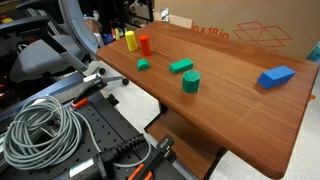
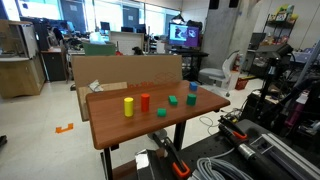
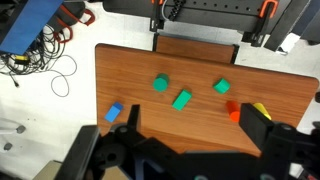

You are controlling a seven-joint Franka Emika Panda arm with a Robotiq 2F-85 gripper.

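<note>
High over the wooden table (image 3: 200,131), my gripper is open, its dark fingers wide apart and a red cylinder in view between them, beside the right one. A teal-green cylinder (image 1: 190,83) stands near the table's front edge, with a green block (image 1: 181,65) behind it. Farther left lies a smaller green piece (image 1: 143,64). A red cylinder (image 1: 144,44) and a yellow cylinder (image 1: 130,40) are upright at the left end. Alone toward the other end rests a blue block (image 1: 275,77). In the wrist view, the right finger partly covers the yellow cylinder (image 3: 262,110).
Along the table's back edge stands a cardboard panel (image 2: 125,70). Coiled grey cable (image 1: 43,137) lies on the dark base rail beside the front edge. Bare tabletop surrounds the blue block.
</note>
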